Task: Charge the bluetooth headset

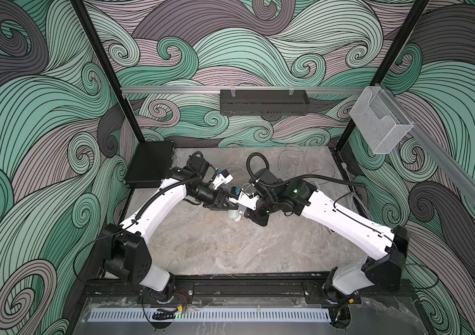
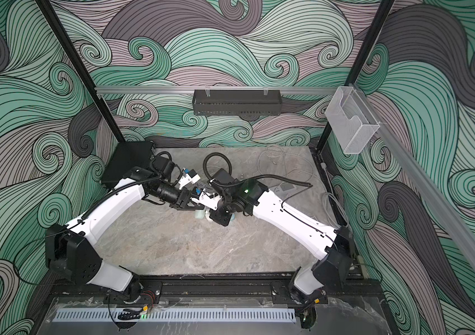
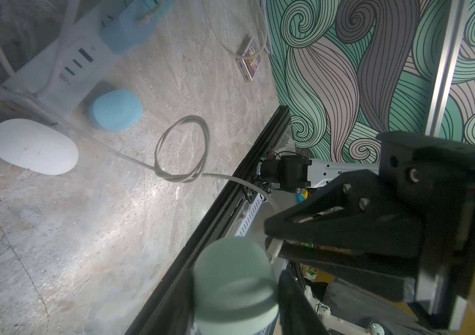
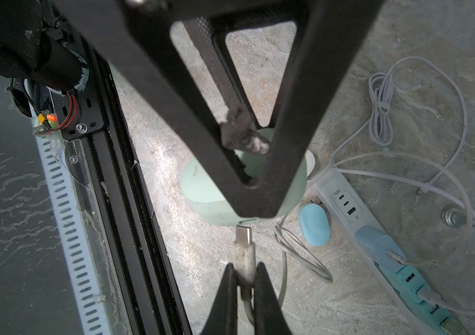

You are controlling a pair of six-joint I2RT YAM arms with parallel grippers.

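Note:
The pale green headset case (image 3: pixel 234 279) is up off the table, with my left gripper shut around its sides. In the right wrist view, the case (image 4: pixel 206 195) shows behind a black left finger (image 4: pixel 254 201), its small port slot facing the connector. My right gripper is shut on the white cable plug (image 4: pixel 244 254). The plug's metal tip points at the port and sits just short of it, with a narrow gap showing. From above, both grippers meet over the table's middle and largely hide the plug.
A white power strip (image 4: pixel 354 215) with adapters and cables lies on the table. Beside it are a blue case (image 4: pixel 314 224) and a white case (image 3: pixel 33 146). A looped cable (image 3: pixel 190 173) trails below. The front of the table (image 1: pixel 220 251) is bare.

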